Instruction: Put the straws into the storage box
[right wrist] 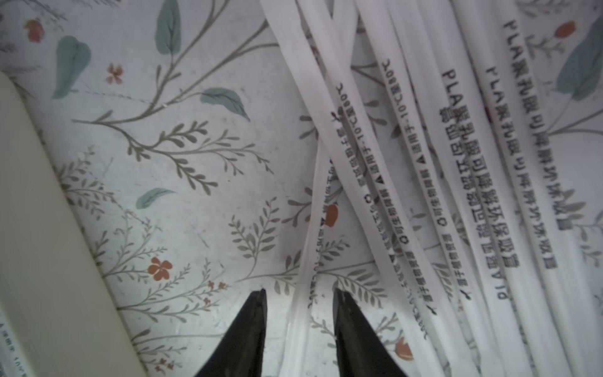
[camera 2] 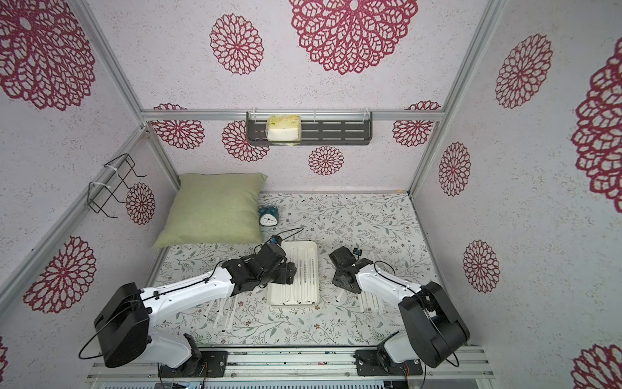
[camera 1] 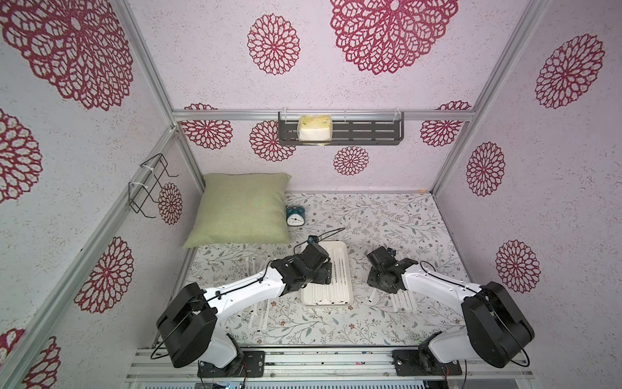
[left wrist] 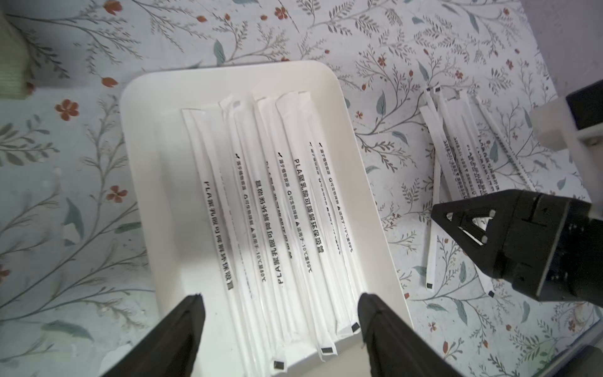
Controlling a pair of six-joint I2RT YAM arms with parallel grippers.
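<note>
A white storage box (left wrist: 154, 220) stands mid-table with several paper-wrapped straws (left wrist: 307, 207) lying lengthwise in it. Over the box, my left gripper is open and empty. My right gripper stands open above the right-hand straws; in its wrist view a single straw (right wrist: 306, 276) shows between its fingers, not gripped. That straw passes beneath others at its far end. Several more straws (right wrist: 477, 207) lie side by side just to its right on the cloth. Left of the box lie further straws (camera 1: 264, 316), partly hidden by my left arm.
A green pillow (camera 1: 239, 207) and a small teal clock (camera 1: 295, 216) are at the back left. A dark shelf (camera 1: 362, 133) with a pale package (camera 1: 315, 128) hangs on the back wall. The cloth at the back right is bare.
</note>
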